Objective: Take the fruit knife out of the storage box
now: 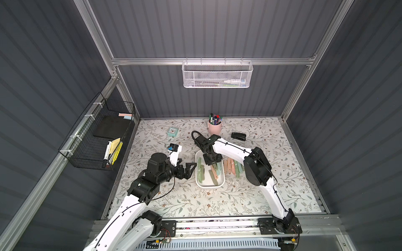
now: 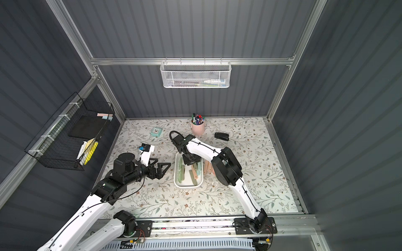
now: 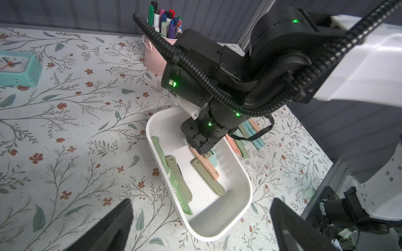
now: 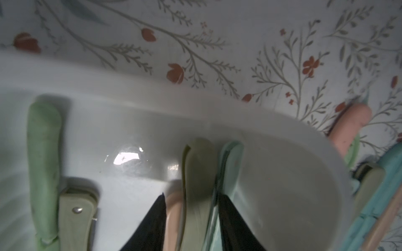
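Note:
The white storage box stands mid-table and holds several folding knives and peelers. On the box's left side lie a green peeler and an olive knife; another olive knife lies nearer its middle beside an orange-handled one. My right gripper reaches down into the box, part open. Between its fingertips stand an olive handle and a teal handle; whether the fingers touch them is unclear. Left of the box, my left gripper stands open and empty above the table.
Several orange, green and teal utensils lie right of the box, partly under the right arm. Behind are a pink pen cup, a black stapler and a teal clock. The table's front left is clear.

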